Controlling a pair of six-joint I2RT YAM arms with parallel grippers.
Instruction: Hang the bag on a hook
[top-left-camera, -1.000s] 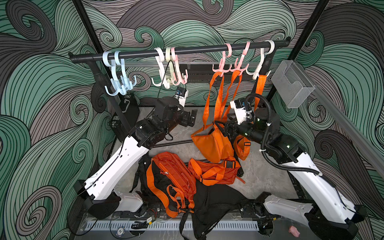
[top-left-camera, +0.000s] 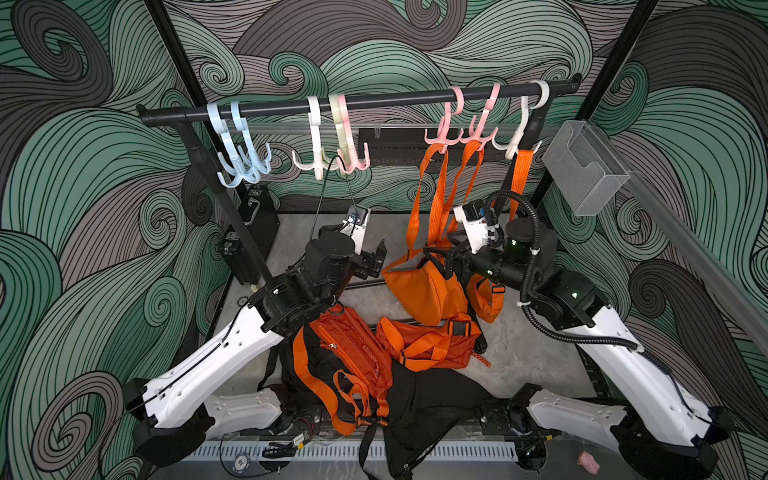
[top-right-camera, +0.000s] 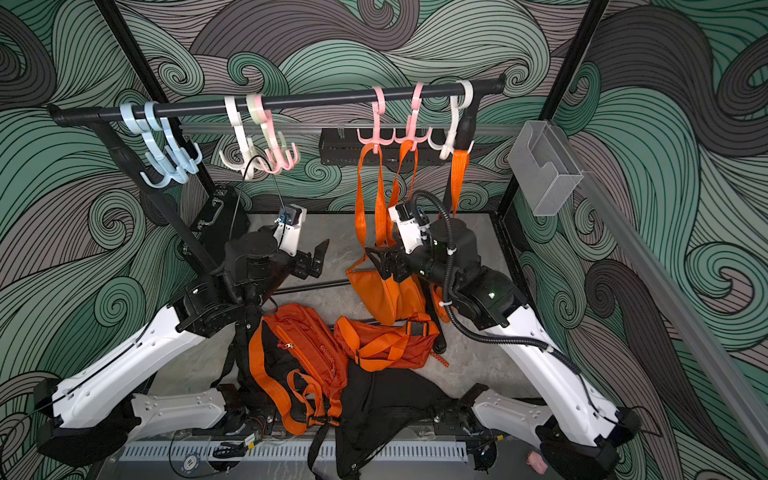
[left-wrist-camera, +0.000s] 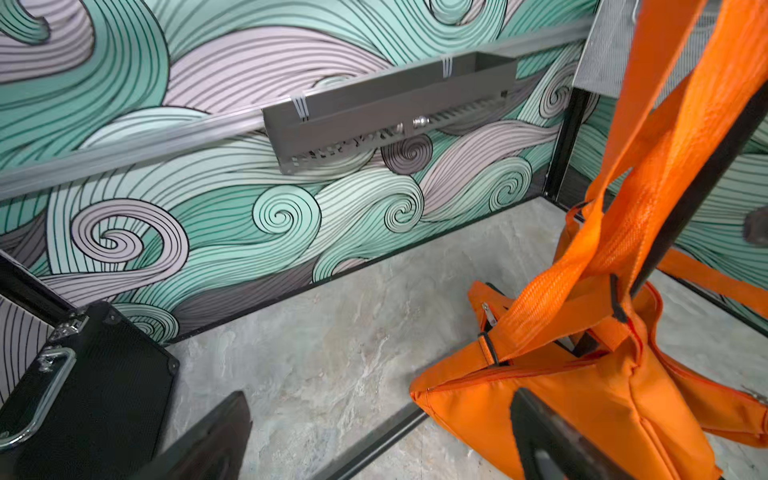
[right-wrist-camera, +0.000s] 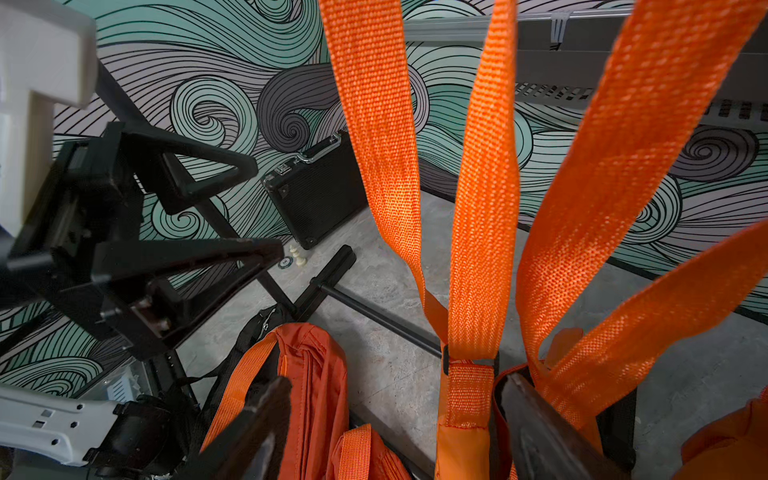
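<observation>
An orange bag (top-left-camera: 424, 292) hangs by long straps from pink hooks (top-left-camera: 442, 137) on the rail (top-left-camera: 392, 99), its body low by the floor. In the left wrist view, my left gripper stands open, fingers wide apart, with the bag (left-wrist-camera: 576, 408) beyond its right finger. My right gripper is open just in front of the hanging straps (right-wrist-camera: 480, 240), with strap webbing seen between and beyond its fingertips.
More red and black bags (top-left-camera: 344, 360) lie on the floor below the arms. White and blue hooks (top-left-camera: 240, 160) hang on the rail's left. A black case (left-wrist-camera: 96, 376) stands at left; a grey holder (top-left-camera: 584, 168) is at right.
My left arm has drawn back toward the left and front since about a second ago. The middle-left hooks have swung. The right arm has shifted only slightly.
</observation>
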